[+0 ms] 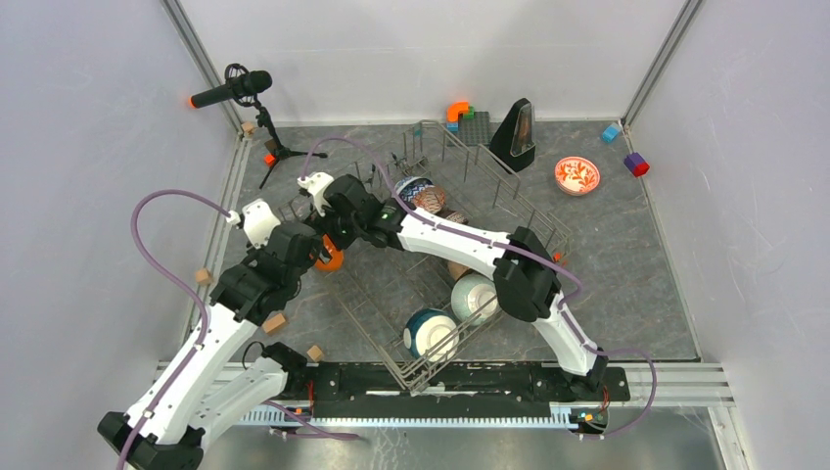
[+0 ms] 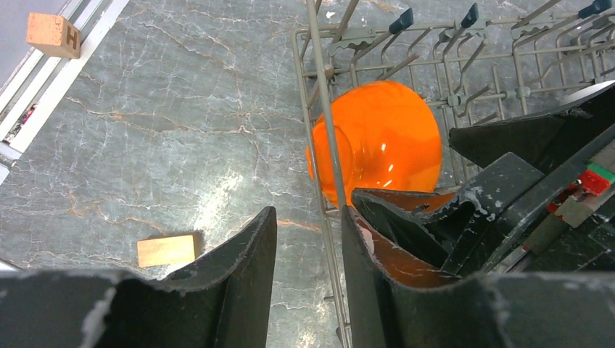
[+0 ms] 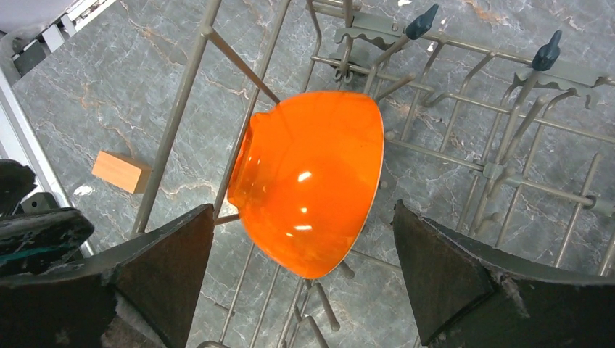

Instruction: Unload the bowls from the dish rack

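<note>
An orange bowl (image 3: 312, 181) leans on its side in the left part of the wire dish rack (image 1: 357, 323), its glossy outside showing in both wrist views. My right gripper is open, its fingers apart on either side of the bowl in view, with no visible grip on it. My left gripper stands part open just left of the bowl; only a rack wire and floor show between its fingers. A blue-and-white bowl (image 1: 431, 334), a pale green bowl (image 1: 475, 299) and a patterned bowl (image 1: 412, 190) are also in the rack.
Outside the rack at right lies an orange-white patterned bowl (image 1: 576, 175). A black metronome (image 1: 515, 137) and a microphone stand (image 1: 279, 149) stand at the back. Wooden blocks (image 2: 166, 251) lie left of the rack. The floor at right is largely clear.
</note>
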